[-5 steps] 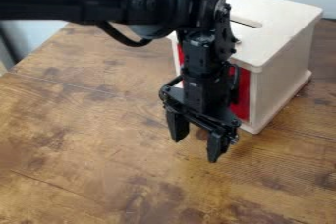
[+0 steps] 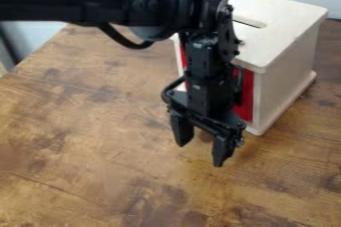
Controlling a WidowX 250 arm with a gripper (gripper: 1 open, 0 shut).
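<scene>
My black gripper (image 2: 201,143) points down over the wooden table, in front of a pale wooden box (image 2: 285,82). Its two fingers stand apart with only table showing between them. The box has a slot in its top and a red panel on the front face, largely hidden behind my arm.
The brown wooden table (image 2: 80,141) is bare to the left and in the foreground. A white wall and the table's far edge show at the back left. My upper arm spans the top left of the view.
The gripper has shifted very slightly, its fingertips a touch further apart or turned; the box has stayed put.
</scene>
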